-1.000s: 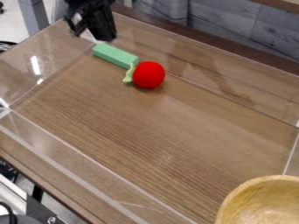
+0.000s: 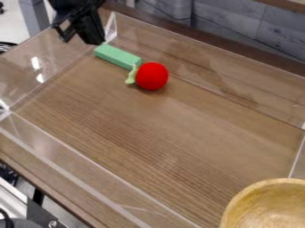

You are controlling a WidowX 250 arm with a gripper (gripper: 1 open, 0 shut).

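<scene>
My gripper (image 2: 93, 34) hangs at the top left, dark, above the table and up and left of a mint-green block (image 2: 117, 56); it looks shut, with nothing visible between its fingers. The green block lies flat on the wooden table. A red ball (image 2: 152, 77) sits just right of and below it, with a small light-green piece (image 2: 131, 77) at its left side.
A large yellow bowl (image 2: 266, 203) is at the bottom right corner. The middle and lower part of the table (image 2: 143, 151) is bare. A light floor lies beyond the table's left edge.
The gripper has shifted left over the last second, away from above the green block. The block, ball and bowl have not moved.
</scene>
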